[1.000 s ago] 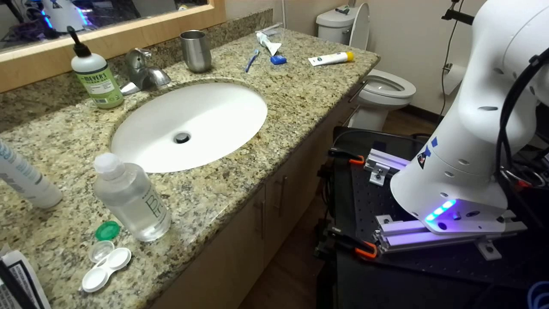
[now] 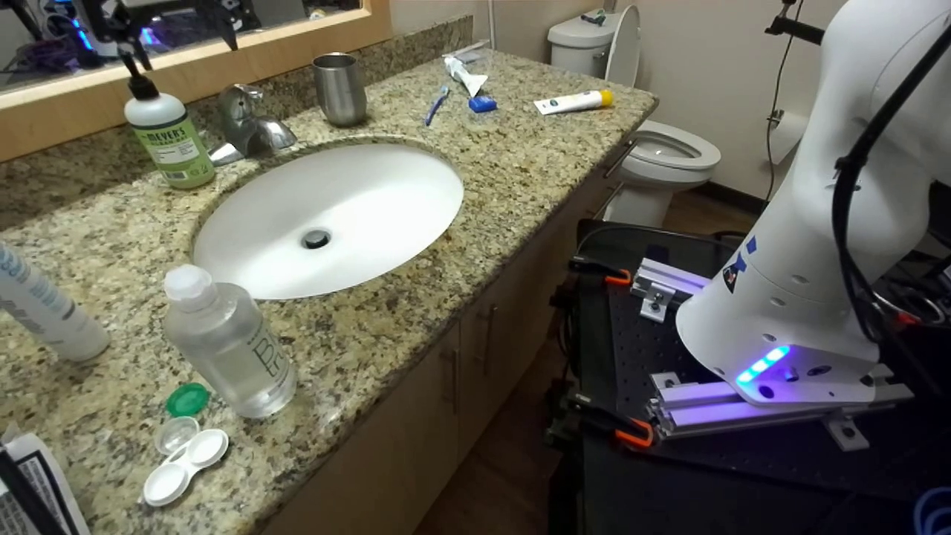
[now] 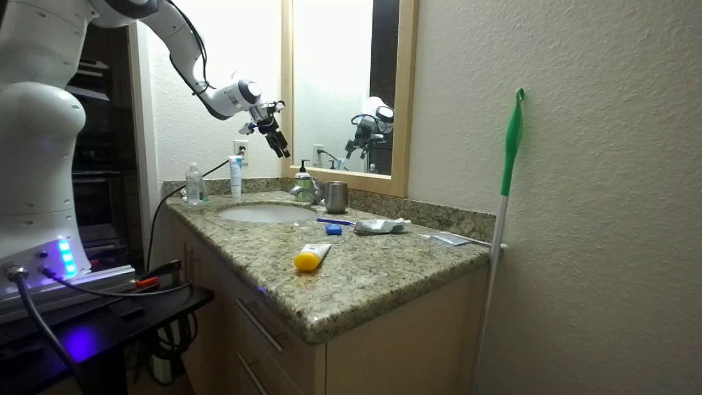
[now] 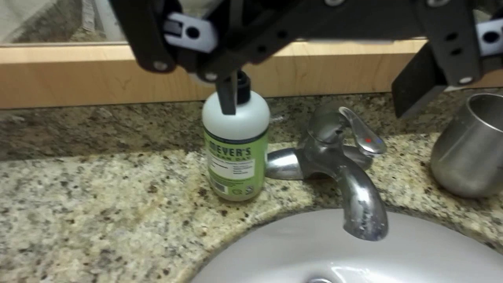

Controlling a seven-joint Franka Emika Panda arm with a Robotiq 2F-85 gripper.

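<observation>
My gripper stands open above the back of the sink, and no object sits between its fingers. In the wrist view, the left fingertip overlaps the dark pump of the green-labelled soap bottle (image 4: 235, 160); whether they touch cannot be told. The other fingertip lies far to the right, between the metal faucet (image 4: 330, 155) and the steel cup (image 4: 471, 151). Exterior view 1 has the gripper (image 2: 183, 49) at the top left, partly cut off, over the soap bottle (image 2: 172, 147). From the side, the gripper (image 3: 279, 146) points downward near the mirror.
Beside the white sink (image 2: 392, 214) stand a clear bottle (image 2: 233, 348) and a white tube (image 2: 44, 307). A contact lens case (image 2: 184, 467) lies near the front edge. At the far end are a yellow-capped tube (image 2: 570, 102), a blue box (image 2: 482, 104) and a toothbrush (image 2: 437, 105).
The gripper has come into exterior view 1 at the top left, above the soap bottle. The upper arm and its cable have shifted slightly. Objects on the counter stay where they were.
</observation>
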